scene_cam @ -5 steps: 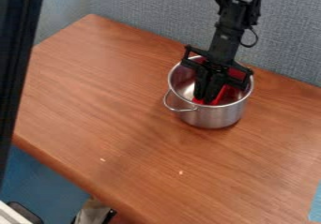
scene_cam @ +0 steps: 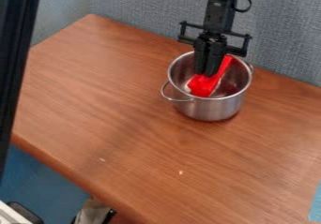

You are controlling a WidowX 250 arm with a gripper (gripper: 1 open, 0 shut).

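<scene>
A steel pot (scene_cam: 206, 106) with a wire handle stands on the wooden table toward the back right. A red object (scene_cam: 208, 81) lies inside it, slanting up toward the back rim. The black gripper (scene_cam: 208, 68) is over the back of the pot, its fingertips reaching down to about the rim beside the red object. Whether it is open, shut or touching that object is unclear.
The wooden table (scene_cam: 100, 125) is clear left of the pot and in front of it. A grey padded wall is behind. A dark post runs down the left edge, with some equipment below the table at bottom left.
The gripper has risen from deep inside the pot toward its back rim, leaving more of the red object visible. The pot has hardly moved.
</scene>
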